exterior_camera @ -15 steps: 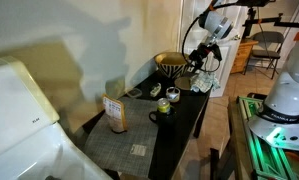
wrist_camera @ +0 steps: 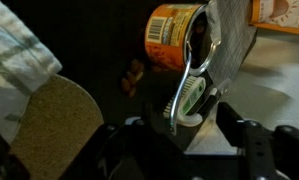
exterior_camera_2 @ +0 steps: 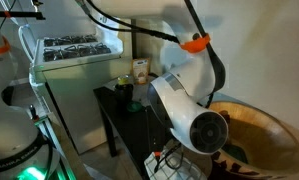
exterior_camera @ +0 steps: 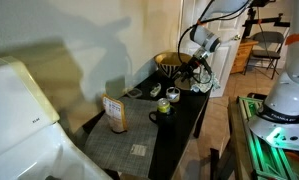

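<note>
In the wrist view the fingers of my gripper stand apart, the gripper open. A thin, shiny metal piece (wrist_camera: 176, 95) runs down into the gap; whether it touches a finger cannot be told. Beyond lie an orange-labelled can (wrist_camera: 169, 38) on its side in this view, a white and green brush (wrist_camera: 192, 98) and small brown pieces (wrist_camera: 134, 75). In exterior view 1 the gripper (exterior_camera: 192, 74) hangs low over the counter's far end, beside the striped bowl. In exterior view 2 the white arm (exterior_camera_2: 189, 105) hides much of the counter.
A round cork mat (wrist_camera: 64, 130) and a striped cloth (wrist_camera: 17, 60) lie to the left in the wrist view. A dark mug (exterior_camera: 163, 106) and an upright box (exterior_camera: 114, 113) stand nearer on the counter. The grey mat (exterior_camera: 119, 150) has bare room.
The arm has come lower and leftward in exterior view 1, from the cloth side toward the front of the basket. The counter objects look unmoved.
</note>
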